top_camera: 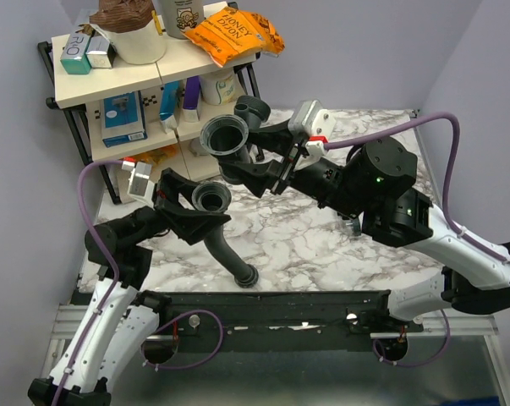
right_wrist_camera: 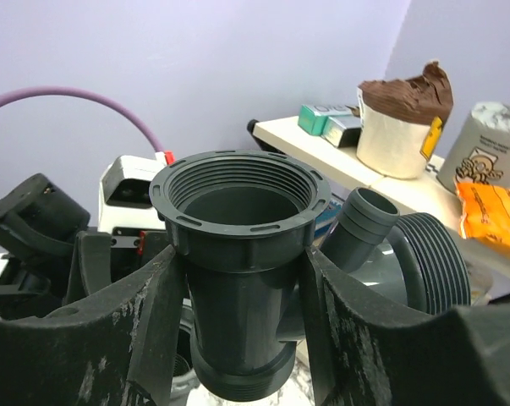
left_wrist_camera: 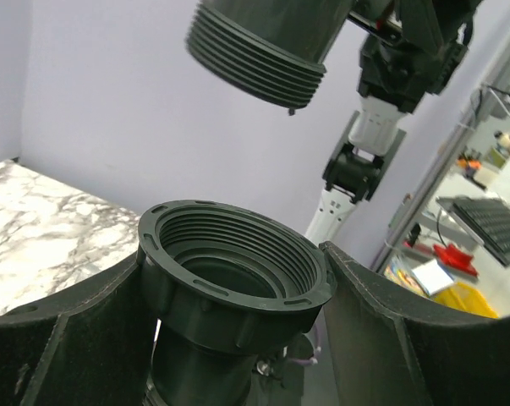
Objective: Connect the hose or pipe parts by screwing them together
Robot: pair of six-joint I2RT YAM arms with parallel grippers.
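Note:
A dark grey hose (top_camera: 227, 252) slants up off the marble top, its open ringed mouth facing upward. Around that mouth my left gripper (top_camera: 211, 204) is shut, one finger on each side; the threaded inside of the collar (left_wrist_camera: 229, 320) shows in the left wrist view. My right gripper (top_camera: 243, 154) is shut on a dark branched pipe fitting (right_wrist_camera: 242, 309), which has a ringed open top and a ribbed side branch. The fitting hangs above and apart from the hose mouth; its threaded end (left_wrist_camera: 255, 63) appears overhead in the left wrist view.
A cream shelf unit (top_camera: 111, 91) with boxes, tubs and an orange bag (top_camera: 229, 35) stands at the back left, close behind both grippers. Much of the marble top (top_camera: 314, 254) is bare. Purple cables (top_camera: 453, 161) loop along both arms.

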